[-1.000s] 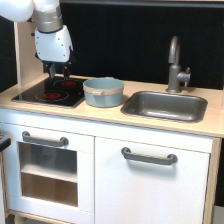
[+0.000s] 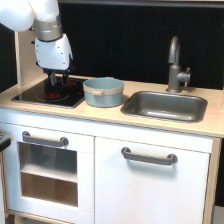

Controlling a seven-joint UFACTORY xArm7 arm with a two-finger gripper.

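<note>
My gripper [image 2: 58, 77] hangs over the black cooktop [image 2: 40, 96] at the left of the counter, its dark fingers pointing down just above the burners. It is small in view, and whether it is open or shut is unclear. A grey-blue pot [image 2: 103, 93] with a pale handle stands on the counter to the right of the cooktop.
A steel sink [image 2: 164, 104] with a tall tap [image 2: 176, 65] fills the right of the wooden counter. Below are two white cabinet doors with grey handles, the left one glazed. A dark backboard stands behind.
My gripper has come down slightly toward the cooktop. The pot and the rest look unchanged.
</note>
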